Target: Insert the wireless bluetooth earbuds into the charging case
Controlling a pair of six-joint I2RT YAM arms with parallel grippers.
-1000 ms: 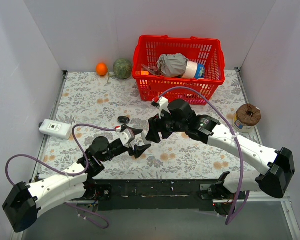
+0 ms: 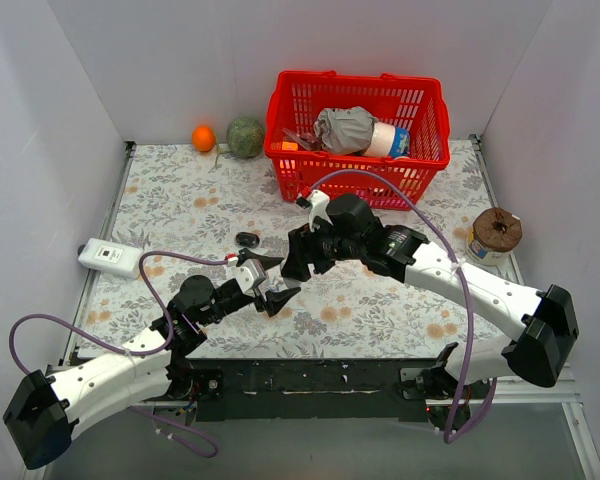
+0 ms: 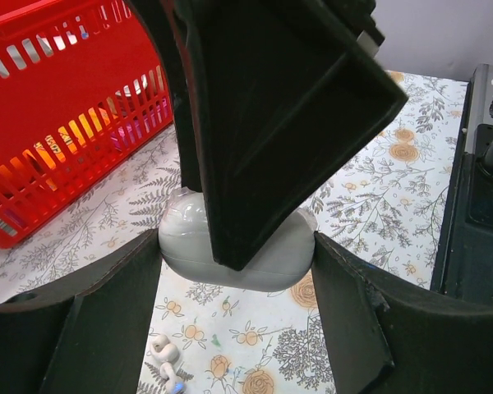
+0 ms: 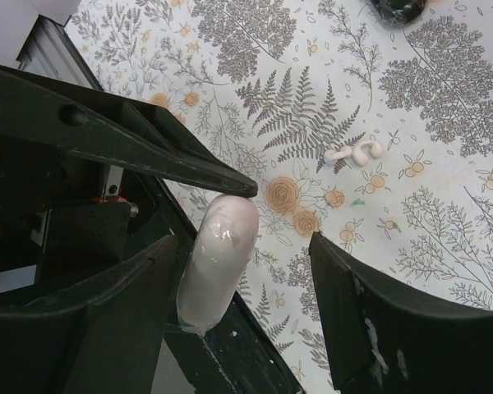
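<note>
The white charging case (image 3: 271, 267) looks closed, and my left gripper is shut on it by its two ends. My right gripper stands open around the case, one finger in front and the other behind in the left wrist view. In the right wrist view, the case (image 4: 218, 267) sits nearer the left one of its fingers. Both grippers meet near the table's middle in the top view, left gripper (image 2: 280, 284) and right gripper (image 2: 299, 264). Small white earbuds lie on the table, also seen as earbuds (image 3: 166, 359) in the left wrist view.
A small black object (image 2: 247, 240) lies behind the grippers. The red basket (image 2: 365, 170) holds several items at the back. An orange (image 2: 203, 137) and a green melon (image 2: 245, 137) sit back left, a white socket box (image 2: 112, 257) left, a brown-topped can (image 2: 495, 235) right.
My right gripper has moved left and slightly up, closing in around the case. The left arm and the case it carries have hardly moved.
</note>
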